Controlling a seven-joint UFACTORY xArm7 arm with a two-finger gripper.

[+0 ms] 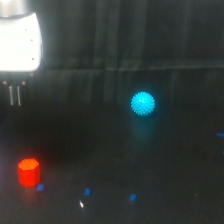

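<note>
In the upper left, my gripper hangs below a white arm body that the frame's left edge partly cuts off. Two thin fingers point down, a narrow dark gap between them and no object visible there; whether the fingers are open or shut is unclear. A red six-sided block stands on the dark surface, lower in the frame than the fingertips and clearly apart from them. Right of centre is a bright blue spiky ball, well away from the gripper.
Small blue marks and a tiny pale speck dot the dark surface near the front. Another blue mark shows at the right edge. Dark folded cloth forms the background. Between block and ball the surface looks clear.
</note>
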